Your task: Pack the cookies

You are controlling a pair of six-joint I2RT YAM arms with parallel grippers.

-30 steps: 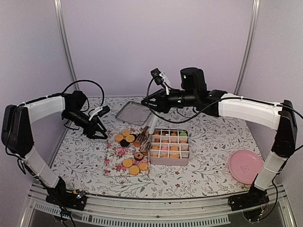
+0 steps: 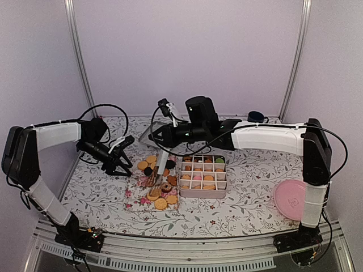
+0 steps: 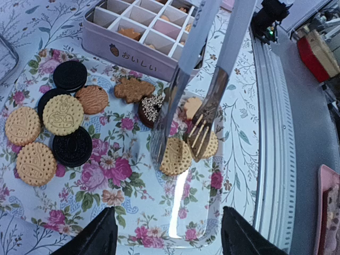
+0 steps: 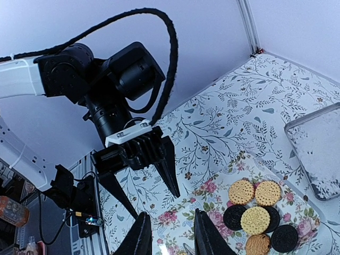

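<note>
My right gripper (image 2: 164, 141) is shut on metal tongs (image 3: 186, 69), whose tips hang over the round cookies (image 3: 172, 162) at the front of the floral tray (image 3: 122, 202). More cookies lie on it: black ones (image 3: 71, 146), pale ones (image 3: 34, 164), a brown leaf-shaped one (image 3: 133, 90) and a sprinkled one (image 3: 149, 111). A pink divided box (image 2: 203, 192) with cookies in several compartments stands to the right. My left gripper (image 2: 116, 167) hovers left of the floral tray, its fingers apart and empty.
An empty metal tray (image 4: 316, 154) lies at the back. A pink plate (image 2: 292, 201) lies at front right and a dark mug (image 2: 256, 117) at back right. The table right of the box is largely clear.
My right gripper has moved left and down with the tongs, from near the box to the cookies at the tray's front. My left gripper has moved slightly down.
</note>
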